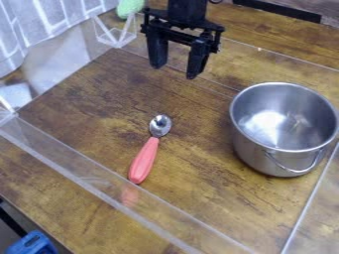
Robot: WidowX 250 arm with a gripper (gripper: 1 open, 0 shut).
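The black gripper [177, 56] is raised at the top centre of the camera view, over the back of the wooden tray floor; its fingers are open. A spoon with a pink handle [146, 157] and a metal head [161, 125] lies on the wood in the lower middle, apart from the gripper. A large steel pot [282, 129] stands at the right.
Clear plastic walls [119, 198] border the wooden surface. A white crumpled cloth or sheet [34, 60] is at the left, a green object [127, 8] at the top left, a blue object [34, 245] at the bottom left corner.
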